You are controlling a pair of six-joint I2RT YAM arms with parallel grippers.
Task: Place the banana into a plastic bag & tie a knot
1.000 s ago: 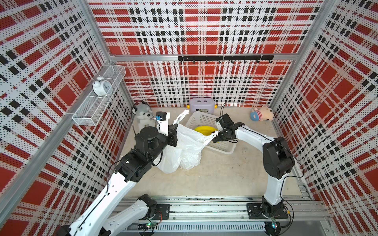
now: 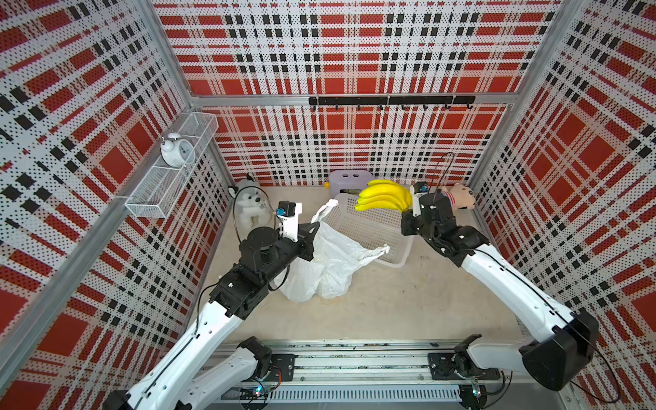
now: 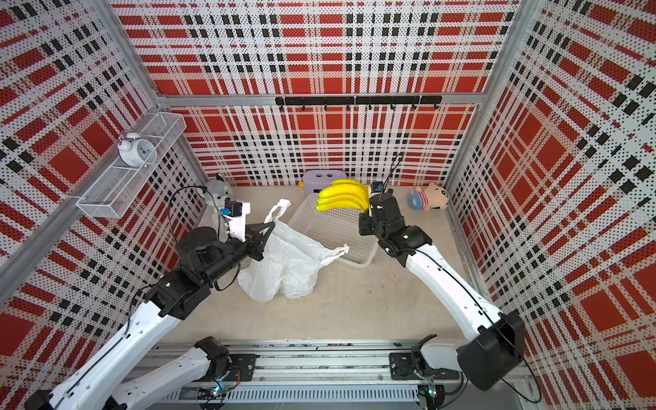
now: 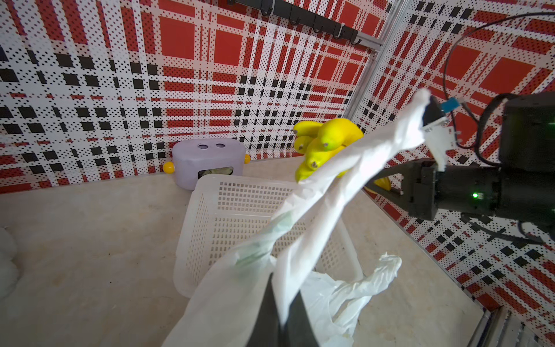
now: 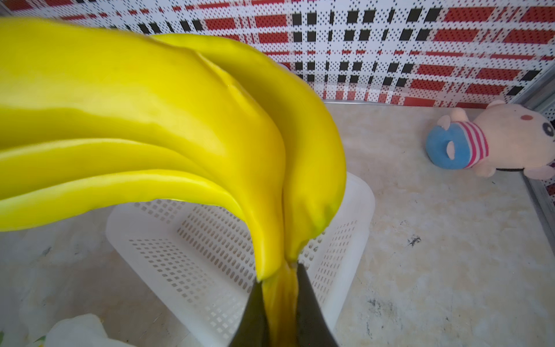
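Note:
A white plastic bag (image 2: 321, 266) hangs and rests on the table at center-left, its handle rising from my left gripper, which is shut on it. The other handle reaches rightward over the basket's front. My right gripper is shut on the stem end of a yellow banana bunch (image 2: 382, 194), held raised above the white perforated basket (image 5: 352, 243). The basket is otherwise empty where visible; the bag covers part of it in the top views.
A lilac toy (image 2: 348, 177) stands behind the basket, a husky plush (image 2: 249, 205) at back left, and a striped plush (image 5: 479, 138) at back right. A wire shelf (image 2: 147, 205) with a clock hangs on the left wall. The front table is clear.
My right arm has lifted the bananas up out of the basket, toward the back right. The left gripper and bag have shifted slightly rightward and down.

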